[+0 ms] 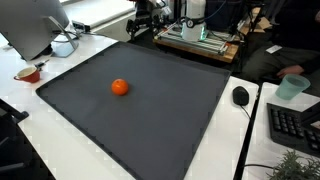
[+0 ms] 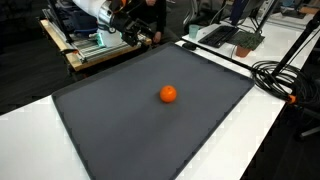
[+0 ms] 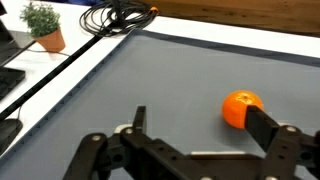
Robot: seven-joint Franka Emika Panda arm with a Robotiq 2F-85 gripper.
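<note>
An orange ball (image 1: 120, 87) rests alone on the dark grey mat (image 1: 135, 125), left of its middle in exterior view 1. The same ball (image 2: 168, 94) shows near the mat's centre in exterior view 2. At the mat's far edge in exterior view 1 is my gripper (image 1: 146, 28), well away from the ball. In the wrist view the gripper is open, its two dark fingers wide apart and nothing held. Beyond the right finger, the ball (image 3: 242, 107) is partly covered by it.
A red cup (image 1: 28, 74) stands off the mat's left side. Along the right lie a mouse (image 1: 240, 96), a keyboard (image 1: 294, 130) and a pale green cup (image 1: 292, 87). Coiled black cable (image 2: 282, 78) lies beside the mat. Most of the mat is bare.
</note>
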